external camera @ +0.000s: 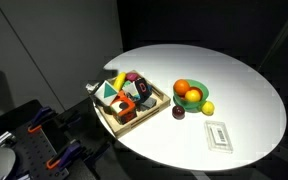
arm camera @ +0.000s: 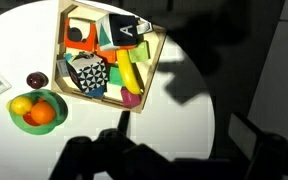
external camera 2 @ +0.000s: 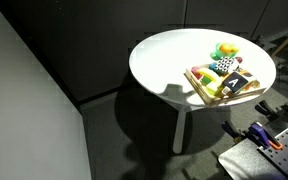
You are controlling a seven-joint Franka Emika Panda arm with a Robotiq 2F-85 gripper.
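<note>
A shallow wooden box [arm camera: 154, 60] full of toys lies on the white round table [arm camera: 74, 150]. In the wrist view it holds a black-and-white block [arm camera: 122, 31], a yellow banana-shaped piece [arm camera: 130, 70], a red-orange piece [arm camera: 81, 33], a checkered piece [arm camera: 87, 73] and a purple-red round piece [arm camera: 130, 97]. My gripper stands open at the bottom of the wrist view. Nothing shows between its widely spread dark fingers. The box appears above and left of them, apart from the fingers.
A green bowl [external camera: 198, 104] with orange fruit stands beside the box. A yellow fruit [external camera: 208, 108], a dark red round thing [external camera: 179, 112] and a white rectangular thing [external camera: 217, 137] lie nearby. The table's far and right parts are clear.
</note>
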